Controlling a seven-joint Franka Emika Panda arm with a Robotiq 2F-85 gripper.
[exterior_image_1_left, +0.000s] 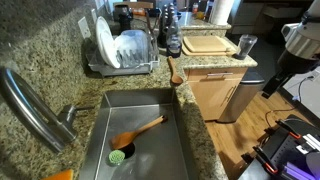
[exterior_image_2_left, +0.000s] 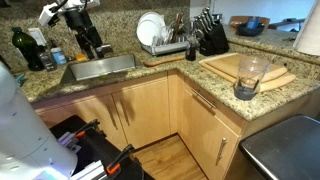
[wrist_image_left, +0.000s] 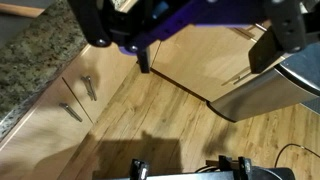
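High over the floor beside the counter, my gripper (exterior_image_2_left: 99, 47) stands open, with nothing between its fingers. In the wrist view its dark, blurred fingers (wrist_image_left: 143, 58) are spread wide apart above drawers and wooden flooring. An orange-brown wooden spatula (exterior_image_1_left: 138, 132) lies in the grey sink (exterior_image_1_left: 155, 99), near a round green item (exterior_image_1_left: 116, 157). On the counter behind the sink rests a wooden spoon (exterior_image_1_left: 175, 72). The gripper is well away from all of these. Its fingertips are hard to make out in the exterior views.
A dish rack with white plates (exterior_image_1_left: 131, 47), a knife block (exterior_image_2_left: 212, 33), a wooden cutting board (exterior_image_1_left: 206, 44) and a clear glass (exterior_image_2_left: 250, 77) occupy the counter. The curved faucet (exterior_image_1_left: 35, 108) overhangs the sink. Below the arm are clamps (exterior_image_2_left: 120, 157) on its black cart.
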